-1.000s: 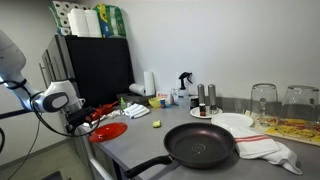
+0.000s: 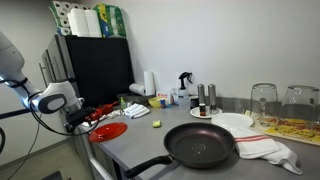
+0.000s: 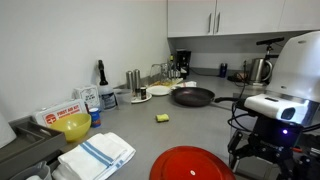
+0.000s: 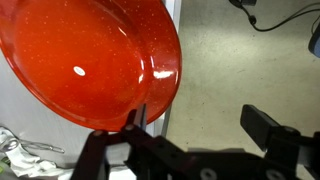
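Note:
A round red plate (image 2: 107,132) lies at the near left end of the grey counter. In exterior view 2 the same red plate (image 3: 190,165) is at the bottom, left of my gripper (image 3: 245,150). The wrist view looks down on its curved rim. My gripper stands open beyond that rim, its two dark fingers (image 4: 254,122) well apart. The floor shows between them, and a pale strip of the counter's edge. The left finger overlaps the plate's edge in this view; whether it touches cannot be told.
A black frying pan (image 2: 198,145) sits mid-counter, its handle towards the front edge. Behind it are a white plate (image 2: 233,120) and a cloth (image 2: 266,147). A yellow sponge (image 3: 162,118) lies between pan and red plate. A yellow bowl (image 3: 73,126) and folded towel (image 3: 97,155) stand left.

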